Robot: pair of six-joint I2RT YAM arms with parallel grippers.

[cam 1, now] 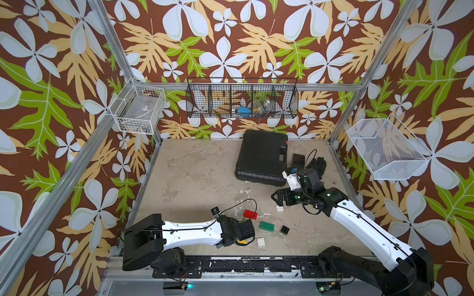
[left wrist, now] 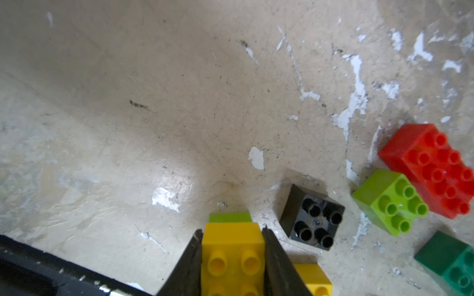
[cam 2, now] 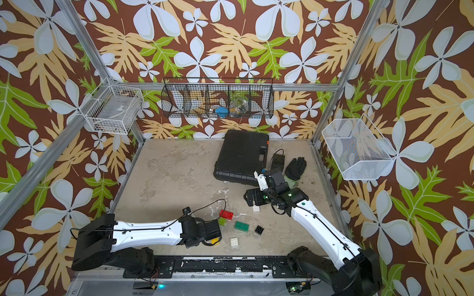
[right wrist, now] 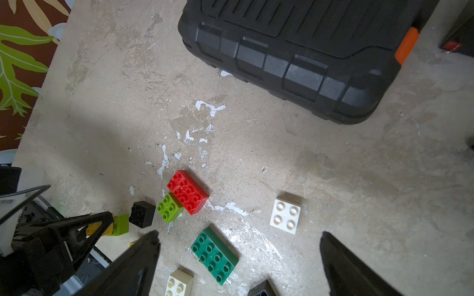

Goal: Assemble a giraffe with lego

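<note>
A yellow brick (left wrist: 233, 254) sits between the fingers of my left gripper, which lie close along both its sides. Whether they are clamped on it cannot be told. A lime green brick (left wrist: 230, 217) shows just beyond the yellow one; whether they are joined is unclear. To the right lie a black brick (left wrist: 312, 217), another yellow brick (left wrist: 312, 279), a second lime green brick (left wrist: 390, 202) touching a red brick (left wrist: 429, 170), and a dark green brick (left wrist: 446, 261). My right gripper hangs open and empty above the table, near a white brick (right wrist: 285, 216).
Another white brick (right wrist: 178, 283) and a second black brick (right wrist: 261, 289) lie near the front. A large black case (cam 1: 261, 157) stands at the back, with black gloves (cam 1: 319, 166) to its right. The table's left half is mostly bare behind my left arm.
</note>
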